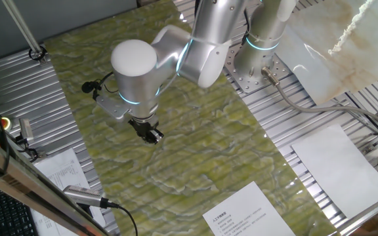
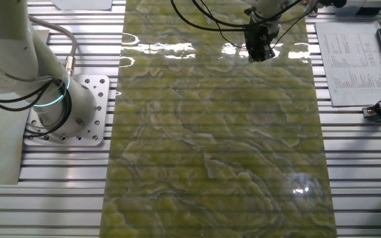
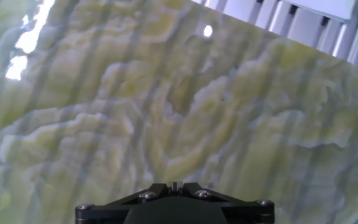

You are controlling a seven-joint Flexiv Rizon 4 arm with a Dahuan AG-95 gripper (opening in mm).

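My black gripper (image 1: 155, 136) hangs above the green marbled sheet (image 1: 176, 164), toward its left side in exterior view 1. In exterior view 2 the gripper (image 2: 261, 55) appears near the top, right of the sheet's middle. At the bottom of the wrist view, the two fingers of the gripper meet in the centre; it is shut, and nothing shows between them. Only bare marbled surface (image 3: 185, 112) lies beneath and ahead of it. No loose object is visible on the sheet near the gripper.
A printed white page (image 1: 248, 213) lies on the sheet's near end. Beside the sheet are a blank white paper (image 1: 342, 169) and a silver device (image 1: 86, 196) with a black cable. The arm's base plate (image 2: 98, 99) is bolted to slatted metal. Most of the sheet is clear.
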